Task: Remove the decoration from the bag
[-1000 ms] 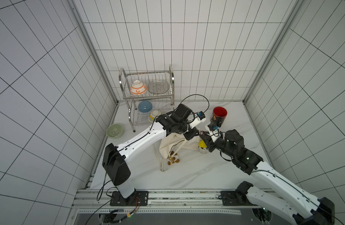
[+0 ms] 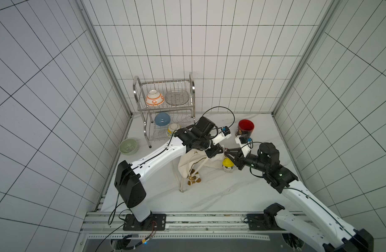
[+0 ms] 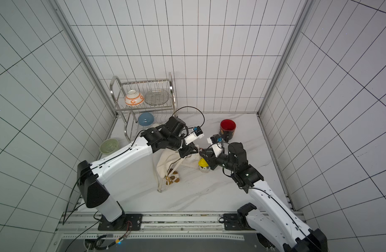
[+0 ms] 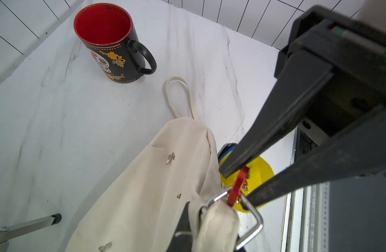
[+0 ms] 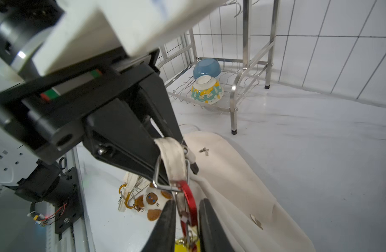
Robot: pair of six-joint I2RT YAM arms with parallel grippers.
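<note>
The cream bag (image 4: pixel 159 189) lies on the table under my grippers. My left gripper is shut on its strap (image 5: pixel 172 157), near a metal ring (image 5: pixel 157 178). A red clasp (image 4: pixel 238 187) hooks onto that ring, and a yellow-topped decoration (image 2: pixel 227 163) hangs below it. My right gripper is part open, its fingertips on either side of the clasp with a gap visible between. In the right wrist view its fingers (image 5: pixel 164 224) are blurred. A brown-and-white plush decoration (image 5: pixel 155 201) with a gold clip (image 5: pixel 125 196) rests by the bag's near side.
A dark mug with a red inside (image 4: pixel 102 27) stands behind the bag. At the back left is a metal dish rack (image 2: pixel 167 110) with bowls, and a green bowl (image 2: pixel 128 146) sits to its left. The front of the table is clear.
My right wrist has turned and shifted slightly, and its fingers look farther apart. The yellow-topped decoration has swung a little right and partly back. My left arm stays still.
</note>
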